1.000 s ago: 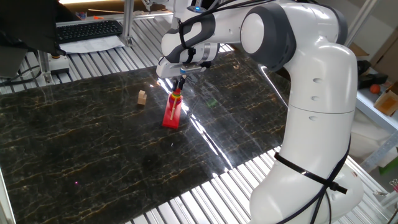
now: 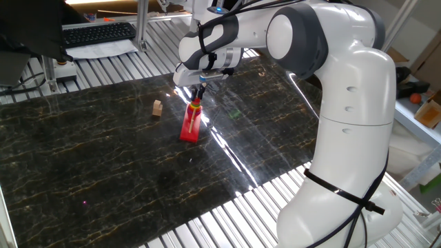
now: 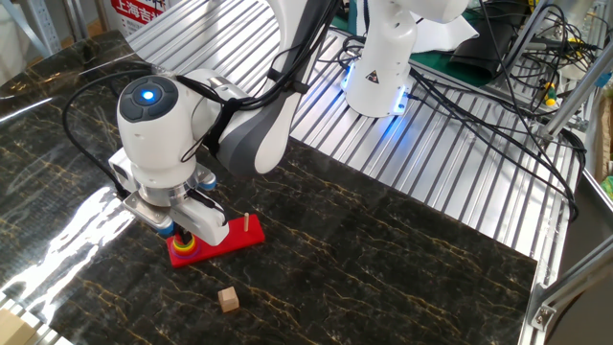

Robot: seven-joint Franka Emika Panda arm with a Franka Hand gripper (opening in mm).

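A red board (image 2: 189, 131) lies flat on the dark tabletop, with a bare wooden peg (image 3: 246, 222) upright near one end. At the other end sit a yellow ring (image 3: 184, 245) and other coloured rings, stacked under my gripper (image 2: 200, 91). The fingertips come down at the top of this stack; whether they touch it or hold a ring is hidden. My gripper's fingers are too small and covered in either view to make out how far apart they stand. A small wooden block (image 3: 228, 299) rests on the table beside the board, apart from it.
The dark marble-patterned tabletop (image 2: 89, 165) is mostly clear around the board. A keyboard (image 2: 98, 34) and paper lie on the slatted metal surface beyond it. In the second exterior view, a pale wooden piece (image 3: 13, 328) shows at the lower left corner.
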